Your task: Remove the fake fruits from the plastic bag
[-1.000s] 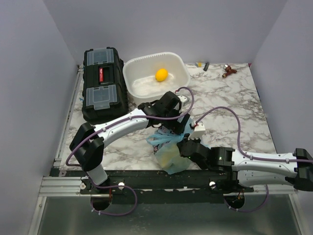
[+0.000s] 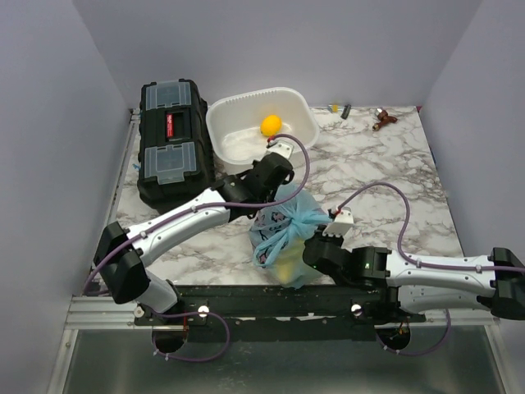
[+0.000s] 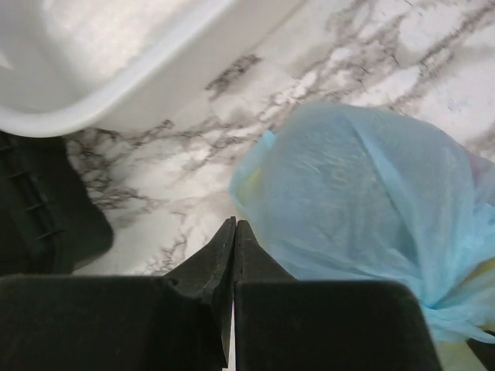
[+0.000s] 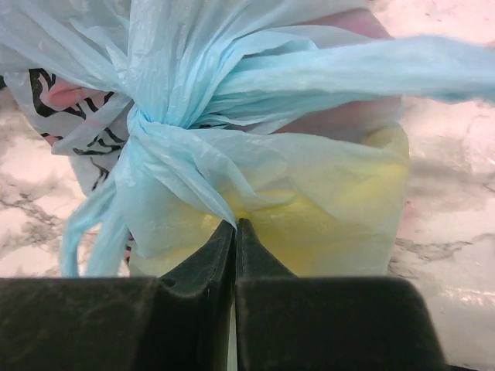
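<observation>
The light-blue plastic bag [image 2: 287, 226] lies at the front middle of the table, its top twisted into a knot [image 4: 158, 127]. Something yellow [image 4: 309, 220] shows through its lower part, and pinkish shapes show higher up. My left gripper is shut beside the bag's rounded end, with nothing seen between its fingers. In the right wrist view, a fold of blue plastic runs from the knot down to a point at the tips of my right gripper, which is shut on it. A yellow-orange fruit [image 2: 271, 125] sits in the white bin [image 2: 234, 144].
A black toolbox [image 2: 170, 135] stands left of the bin. Small items, among them a brown one [image 2: 384, 119], lie at the back right. Bare marble tabletop [image 2: 385, 168] spreads over the right side.
My left gripper has moved left and a little back, away from the knot. More of the bag's top now shows. The right gripper has shifted slightly right and forward.
</observation>
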